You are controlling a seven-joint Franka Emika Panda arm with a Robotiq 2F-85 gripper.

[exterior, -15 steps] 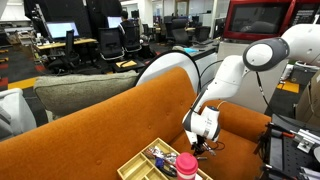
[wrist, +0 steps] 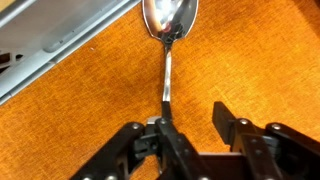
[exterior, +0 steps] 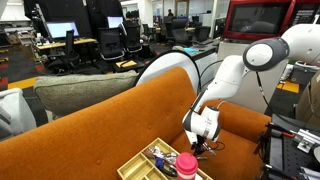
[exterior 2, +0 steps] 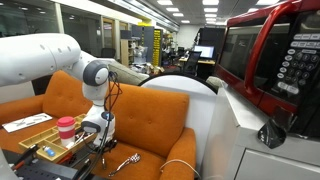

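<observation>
A silver spoon (wrist: 168,60) lies on the orange seat in the wrist view, its bowl at the top and its handle pointing down toward my gripper. The two black fingers stand apart with orange fabric showing between them. The handle's lower end meets the left finger (wrist: 160,128), which hides its tip; I cannot tell whether they touch. From exterior view 1, the gripper (exterior: 203,148) is low over the seat, its fingers small and hard to make out. Silver metal pieces (exterior 2: 124,162) lie on the seat beside it in exterior view 2.
A wooden tray (exterior: 133,168) with compartments and a red-lidded container (exterior: 187,164) stand left of the gripper. A tray edge (wrist: 62,48) crosses the wrist view's upper left. The sofa backrest (exterior: 100,120) rises behind. Free seat fabric (exterior 2: 150,166) extends to the right.
</observation>
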